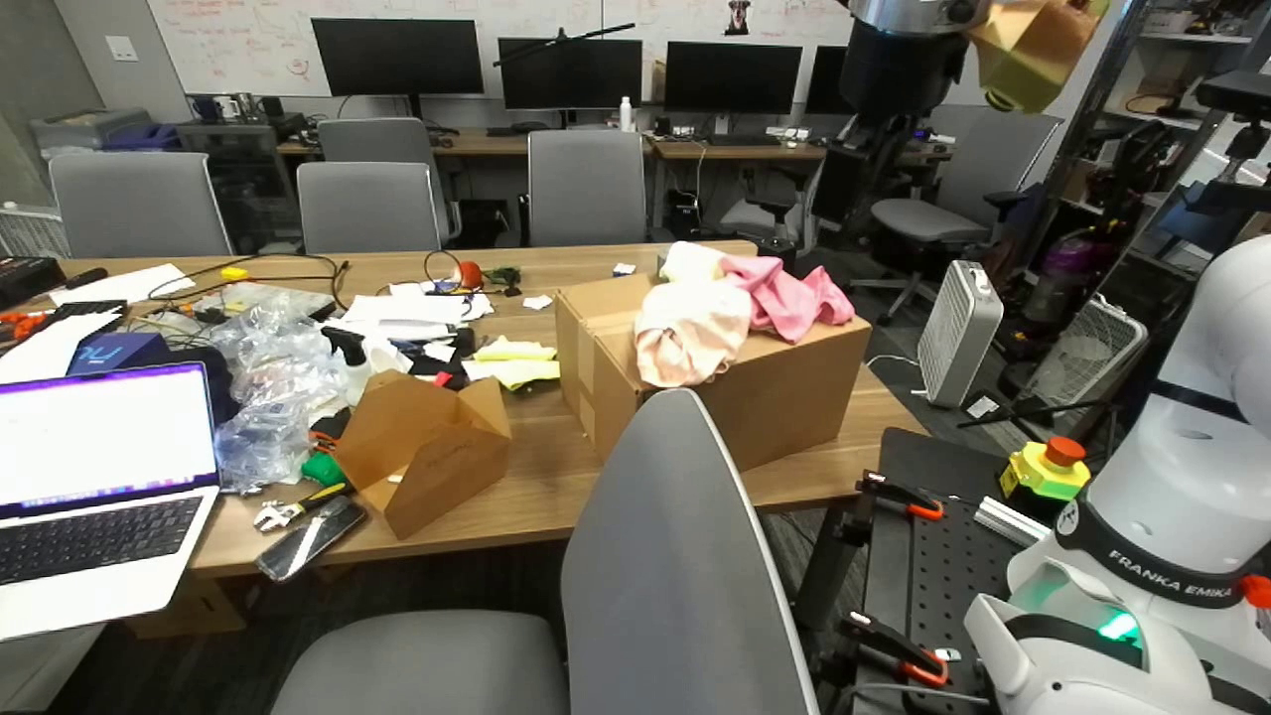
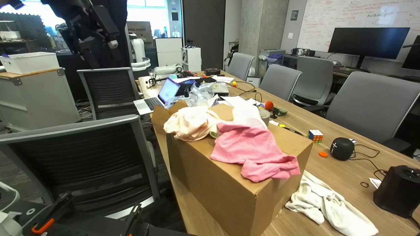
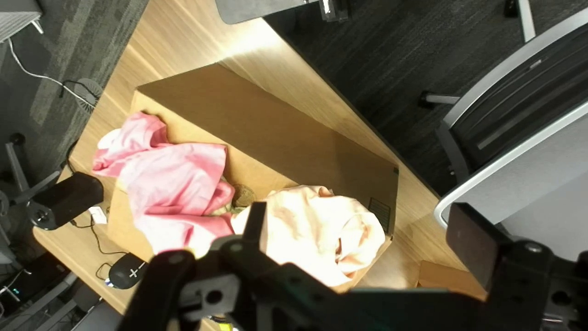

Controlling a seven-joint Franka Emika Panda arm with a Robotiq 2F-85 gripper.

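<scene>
A large cardboard box stands on the table with crumpled cloths on its top. The peach cloth is bunched at one end. Beside it a pink cloth spreads and hangs over the box's edge in exterior view 2. A pale cloth lies behind the peach one. My gripper is open, its fingers wide apart and nothing held. It hangs well above the table, high at the right in exterior view 1. From the wrist camera, the peach cloth appears between and below the fingers, apart from them.
A white cloth lies on the table beside the box. An open brown carton, a laptop and plastic wrap crowd the table's other end. A grey chair stands against the table's near side. A black speaker sits near the far edge.
</scene>
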